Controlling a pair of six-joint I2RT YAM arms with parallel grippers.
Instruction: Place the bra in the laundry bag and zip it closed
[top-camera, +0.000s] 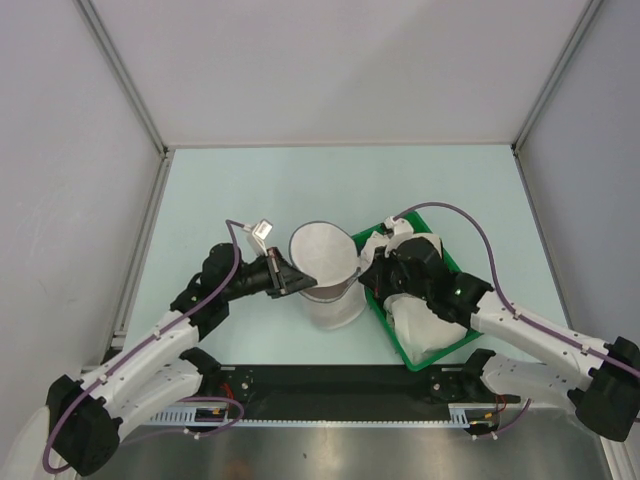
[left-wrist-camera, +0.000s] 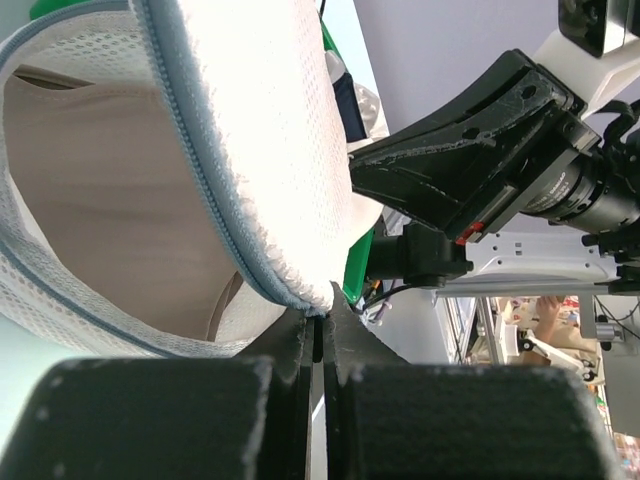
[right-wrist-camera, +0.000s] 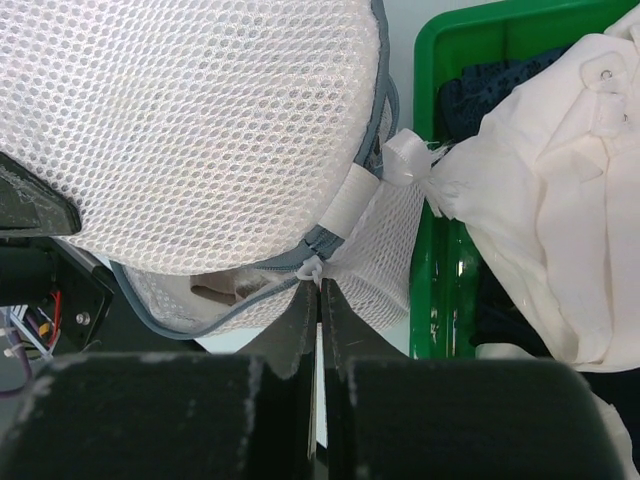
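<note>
The white mesh laundry bag (top-camera: 322, 255) is held up between my grippers, its mouth partly open with beige fabric (left-wrist-camera: 115, 190) inside. My left gripper is shut on the bag's grey zip edge at one end. My right gripper is shut on a small pale tab, apparently the zipper pull, at the other end of the zip (right-wrist-camera: 325, 240). A white label (right-wrist-camera: 352, 200) hangs by the zip.
A green tray (right-wrist-camera: 430, 300) at the right holds white garments (right-wrist-camera: 560, 210) and dark lace items (right-wrist-camera: 475, 95), close beside the bag. The table (top-camera: 230, 180) is clear at the back and left.
</note>
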